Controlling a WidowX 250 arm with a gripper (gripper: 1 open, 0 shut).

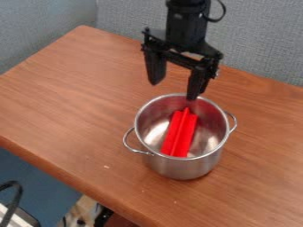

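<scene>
A steel pot (160, 160) with two side handles stands on the wooden table, holding red bar-shaped objects (178, 133) that lean lengthwise inside it. The black gripper (176, 78) hangs above the pot's back rim, its two fingers spread apart, with nothing seen between them.
The wooden table (71, 89) is clear to the left and right of the pot. A grey textured wall runs along the back and upper left. Cables and other items lie below the table's edge at the lower left.
</scene>
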